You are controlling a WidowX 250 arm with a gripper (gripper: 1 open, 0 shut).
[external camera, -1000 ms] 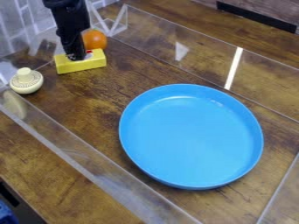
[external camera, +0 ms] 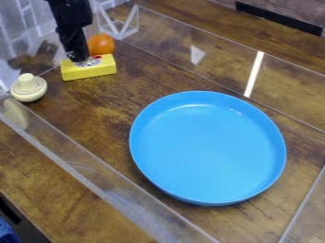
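Observation:
The black gripper reaches down from the top left onto a yellow block, its fingertips at the block's upper side. Whether anything is between the fingers is too small to tell. An orange ball sits just behind and right of the block.
A cream ridged object lies at the left. A large blue plate covers much of the right. The wooden table is clear at the back right and front left. Transparent strips or edges cross the surface.
The gripper has shifted very slightly at the block; otherwise the scene looks the same.

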